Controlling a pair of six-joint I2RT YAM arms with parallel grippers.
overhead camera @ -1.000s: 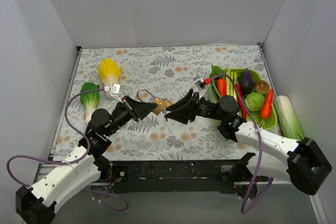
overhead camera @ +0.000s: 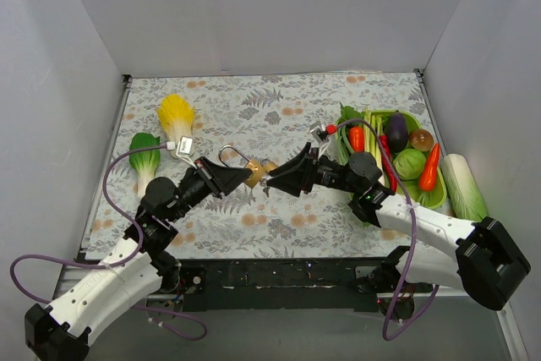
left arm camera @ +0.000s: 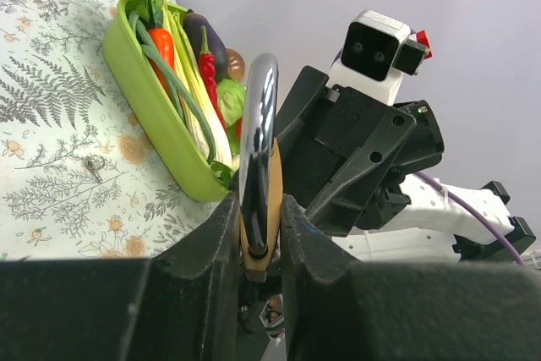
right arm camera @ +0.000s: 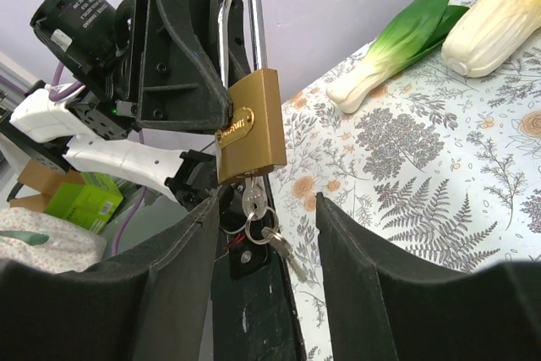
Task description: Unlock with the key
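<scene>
My left gripper (overhead camera: 243,175) is shut on a brass padlock (right arm camera: 254,124), whose steel shackle (left arm camera: 258,150) stands up and looks raised, though its latch state is hard to tell. A key (right arm camera: 254,199) sits in the bottom of the lock body, with a ring (right arm camera: 262,236) and a second key (right arm camera: 287,255) dangling from it. My right gripper stands open just beside the key, its fingers on either side of the hanging ring in the right wrist view, apparently not gripping it.
A green basket of vegetables (overhead camera: 435,196) is at the right, with a cabbage (overhead camera: 463,185) beside it. Leafy greens (overhead camera: 144,158) and yellow cabbage (overhead camera: 176,116) lie at the left. The patterned mat's middle is clear around the lock.
The right gripper has shifted slightly and the right arm's elbow a little; the keys below the padlock show more in the top view. The left gripper and padlock are nearly unchanged.
</scene>
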